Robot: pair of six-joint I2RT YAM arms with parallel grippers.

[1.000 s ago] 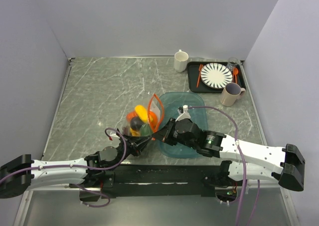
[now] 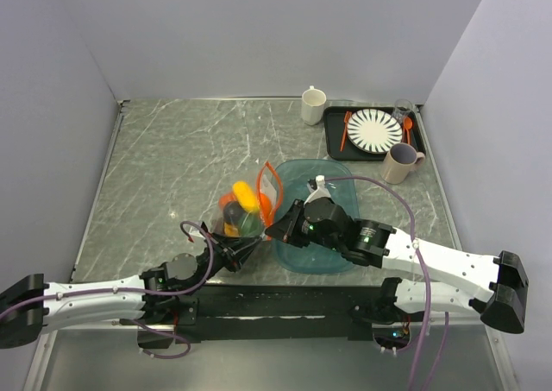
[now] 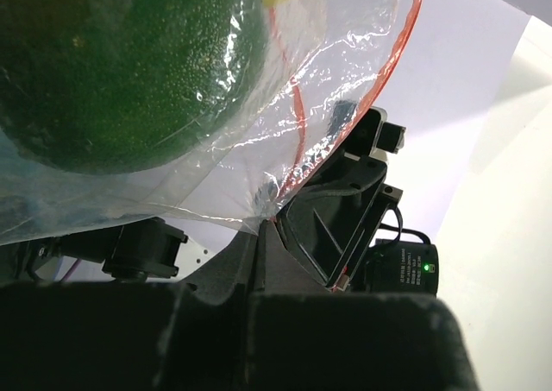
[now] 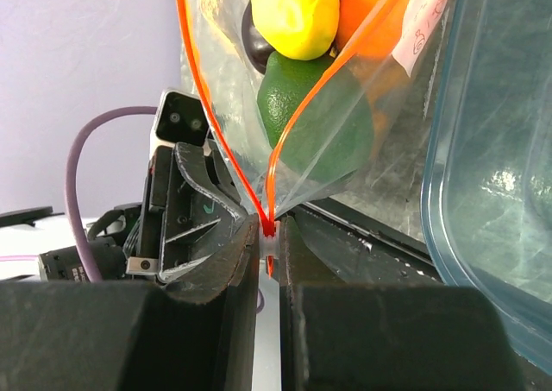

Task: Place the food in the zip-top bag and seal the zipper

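The zip bag with orange zipper (image 2: pixel 268 192) holds food: a yellow pepper (image 4: pixel 293 11), an orange item (image 4: pixel 366 7), a dark round item (image 4: pixel 254 41) and a green avocado (image 4: pixel 302 115). My right gripper is shut on the bag's orange zipper, where both strips meet. My left gripper is shut at the bag's lower edge, under the avocado (image 3: pixel 129 72); whether a thin bit of plastic is between its fingertips is hard to tell. Both grippers are close together near the table's front edge.
A teal bin (image 2: pixel 310 257) lies under and behind the right arm. At the back right are a black tray (image 2: pixel 341 154) with plate and cutlery, a white mug (image 2: pixel 313 106) and a beige mug (image 2: pixel 398 165). The left and back left of the table are clear.
Both arms have shifted very slightly, the right one a little to the right and the left a little higher. The bag moves barely with them.
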